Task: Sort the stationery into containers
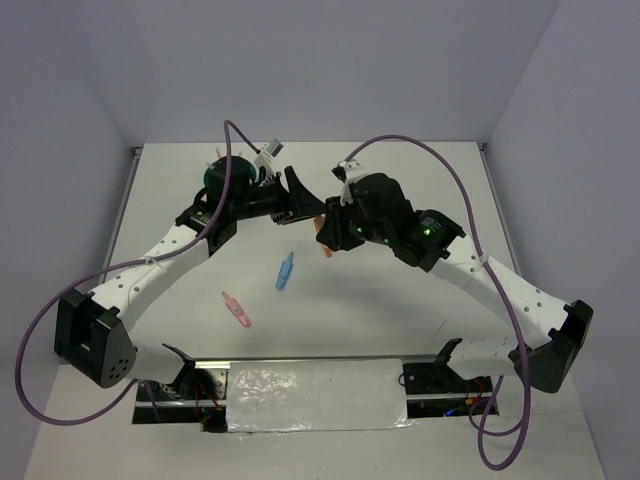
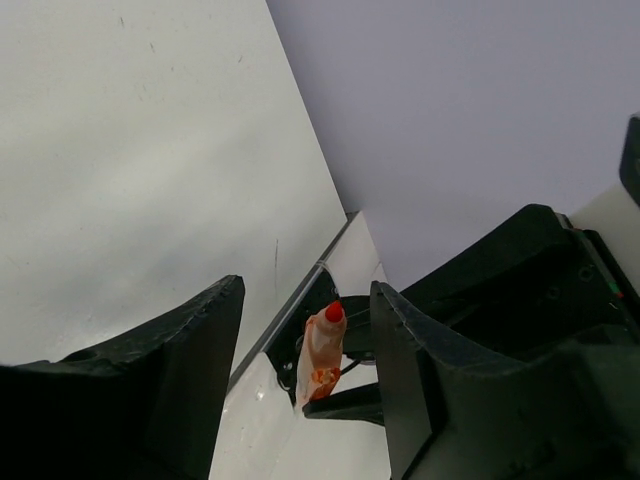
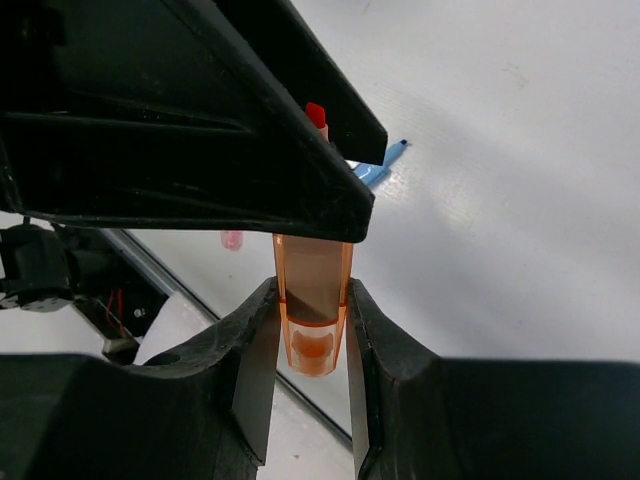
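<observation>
Both grippers meet high over the table's centre. My right gripper is closed around an orange marker (image 3: 312, 290) with a red tip. My left gripper is open around the marker's upper part, its dark fingers reaching across it in the right wrist view. A blue marker (image 1: 285, 270) and a pink marker (image 1: 236, 309) lie on the table (image 1: 420, 310). A teal container (image 1: 218, 170) at the back left is partly hidden behind the left arm.
Bare table surface surrounds the markers, mostly at front and right. Grey walls (image 1: 550, 150) border the sides and back. A metal rail runs along the front edge.
</observation>
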